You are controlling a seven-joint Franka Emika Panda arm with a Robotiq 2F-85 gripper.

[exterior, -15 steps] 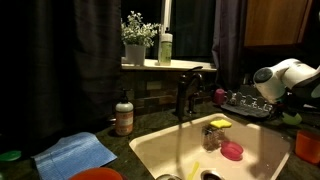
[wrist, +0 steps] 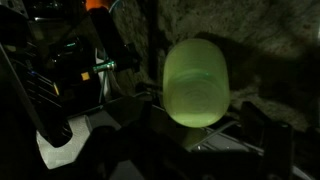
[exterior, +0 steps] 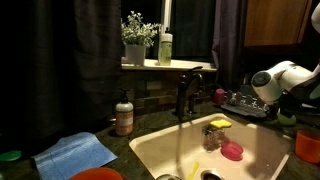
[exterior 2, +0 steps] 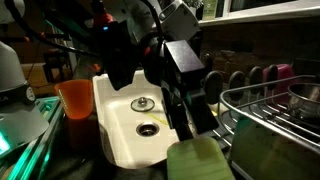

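A pale green cup (wrist: 195, 85) is in the middle of the wrist view, in front of my gripper. Dark fingers (wrist: 264, 138) stand apart at the lower part of that view, one on either side of the cup's line. From exterior view 2, the gripper (exterior 2: 192, 128) points down, its tips close above or at the green cup (exterior 2: 198, 160). Whether they touch it cannot be told. In exterior view 1 the white arm (exterior: 285, 78) reaches in from the right, and its gripper is dark and hard to make out there.
A wire dish rack (exterior 2: 270, 110) with a metal pot (exterior 2: 305, 100) stands beside the cup. The white sink (exterior: 165, 150) holds a pink bowl (exterior: 232, 151) and a yellow sponge (exterior: 221, 124). An orange container (exterior: 308, 147) sits at the sink's right.
The arm has come down slightly and a little to the left in exterior view 1. The sink and its contents look unmoved.
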